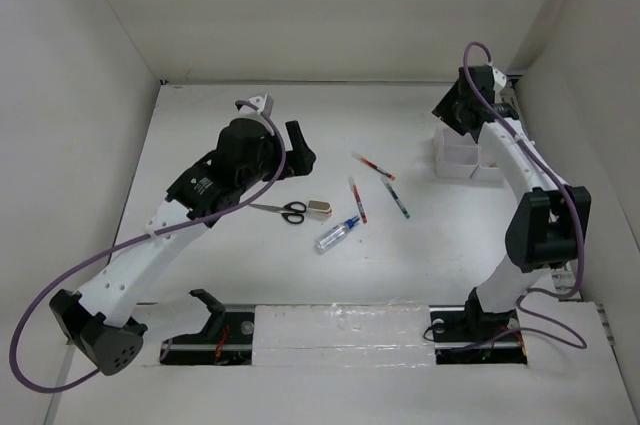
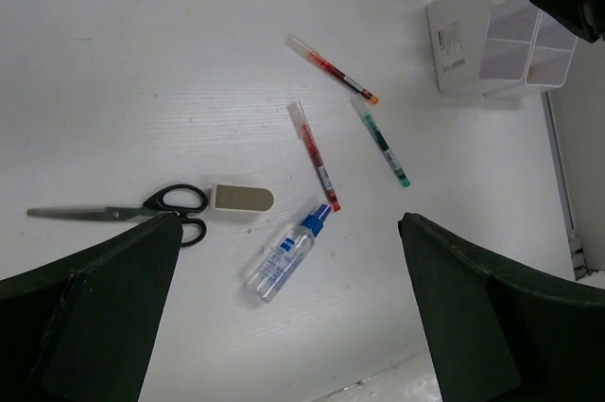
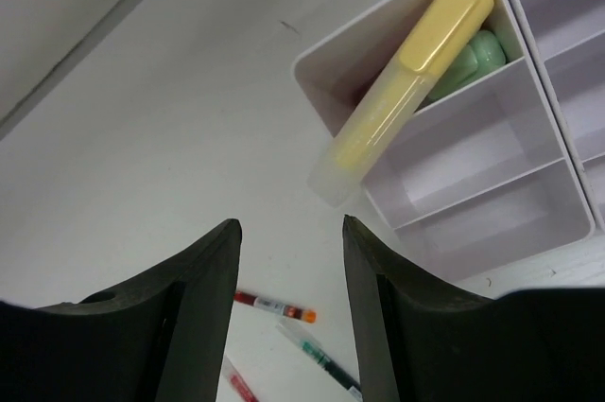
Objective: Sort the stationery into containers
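My left gripper (image 1: 292, 153) hangs open over the left middle of the table. Below it lie black scissors (image 2: 95, 215), an eraser block (image 2: 241, 198), a clear bottle with blue cap (image 2: 280, 260), two red pens (image 2: 314, 152) (image 2: 338, 73) and a green pen (image 2: 380, 142). My right gripper stands open above the left side of the white compartment containers (image 3: 487, 218) at the back right. A yellow tube (image 3: 401, 90) rests slanted across the top compartment, its translucent end over the rim, with a green item (image 3: 482, 57) beneath it.
Walls enclose the table (image 1: 180, 175) at the back and sides. The left part of the table and the front right area are otherwise clear. The containers stand close to the back right corner.
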